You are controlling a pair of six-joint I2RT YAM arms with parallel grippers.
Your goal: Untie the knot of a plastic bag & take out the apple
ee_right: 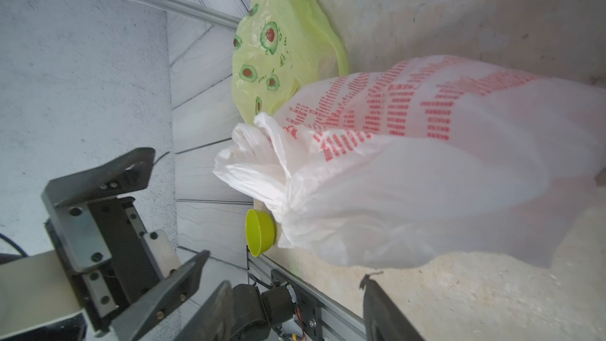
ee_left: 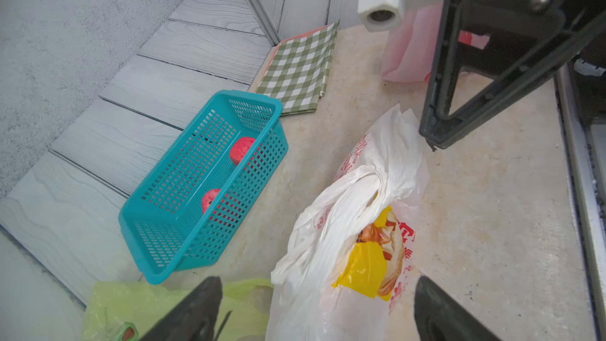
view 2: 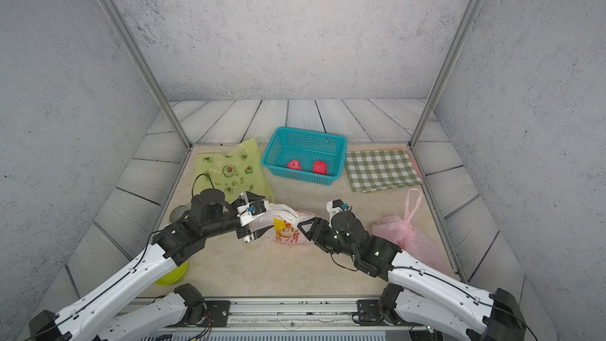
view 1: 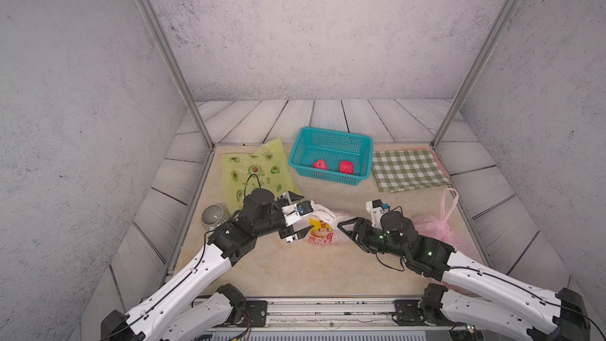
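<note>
A white plastic bag with red print lies mid-table, a yellow patch on it and its handles gathered into a twisted bunch. No apple can be made out inside. My left gripper stands open over the bag's left end, fingers spread, nothing between its fingers. My right gripper is at the bag's right end, open, its fingertips close to the gathered plastic; whether they touch it is unclear.
A teal basket with red items stands behind. A green avocado-print sheet lies back left, a checked cloth back right, a pink bag at right. A yellow bowl is at left. The front middle is clear.
</note>
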